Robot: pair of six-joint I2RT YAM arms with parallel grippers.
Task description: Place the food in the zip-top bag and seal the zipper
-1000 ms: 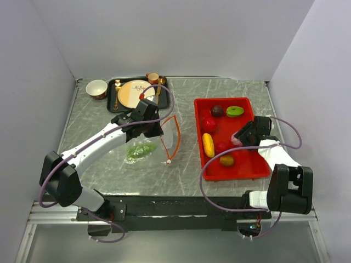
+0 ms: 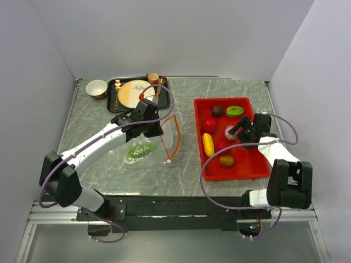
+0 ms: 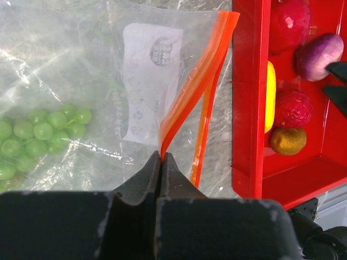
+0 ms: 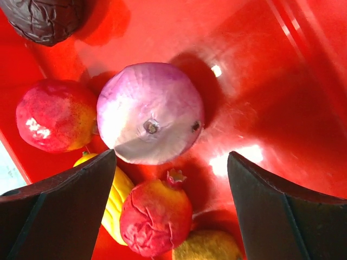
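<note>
A clear zip bag with an orange zipper [image 3: 209, 62] lies on the table, its mouth parted toward the red bin. Green grapes [image 3: 40, 135] are inside it. My left gripper is shut on the near zipper edge. In the red bin [image 2: 244, 174], a purple onion [image 4: 149, 111] rests on the floor. My right gripper stands open above it, fingers wide apart, with nothing held; the onion sits just beyond the fingertips. Around the onion lie two red pomegranates, one of them [image 4: 57, 116] beside it, and a yellow fruit [image 2: 208, 144].
Also in the bin are a dark round fruit [image 2: 217, 110], a green item [image 2: 235, 111] and a brown kiwi-like fruit [image 3: 288, 141]. A black tray [image 2: 112, 104] with a plate and a white bowl [image 2: 96, 89] stand at the back left. Bare table separates bag and bin.
The onion has moved slightly left. Now the fingers are spread wider. The left arm stays still.
</note>
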